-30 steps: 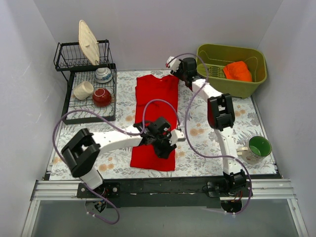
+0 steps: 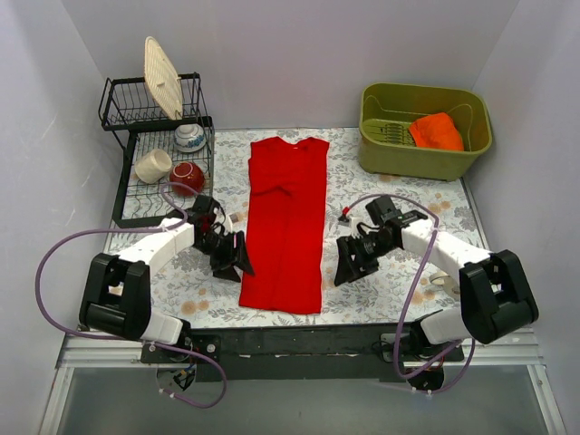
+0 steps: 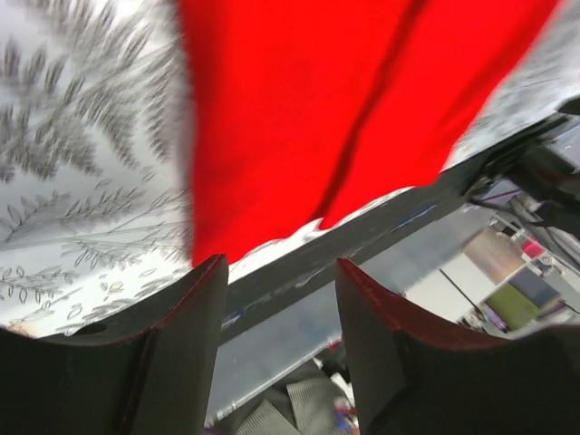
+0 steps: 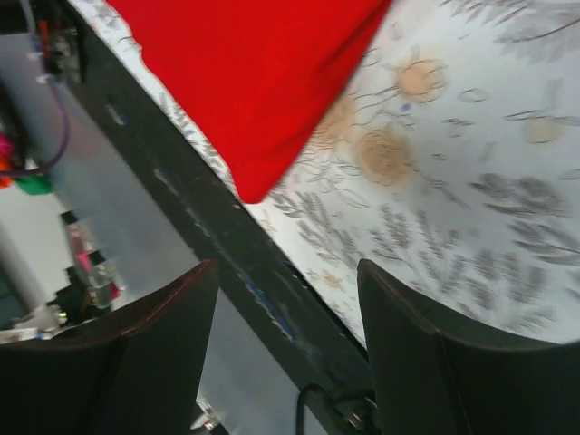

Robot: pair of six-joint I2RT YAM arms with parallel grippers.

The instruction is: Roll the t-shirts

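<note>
A red t-shirt [image 2: 288, 227], folded into a long narrow strip, lies down the middle of the patterned table, its collar end far and its hem close to the front edge. My left gripper [image 2: 237, 271] hovers at the strip's left side, low down; in the left wrist view its fingers [image 3: 195, 331] stand apart with nothing between. On the other side, my right gripper [image 2: 343, 274] is a short way off the shirt's right edge. Its fingers [image 4: 177, 322] are apart and empty, with a hem corner of the shirt visible ahead in the right wrist view.
An olive-green bin [image 2: 412, 165] holding an orange cloth [image 2: 437, 131] stands at the back right. At the back left is a black dish rack [image 2: 122, 220] with a cream mug [image 2: 153, 166], a red cup [image 2: 187, 178] and a bowl [image 2: 189, 138]. The right arm partly covers another mug.
The right gripper came from the collar end toward the front. The shirt looks unchanged.
</note>
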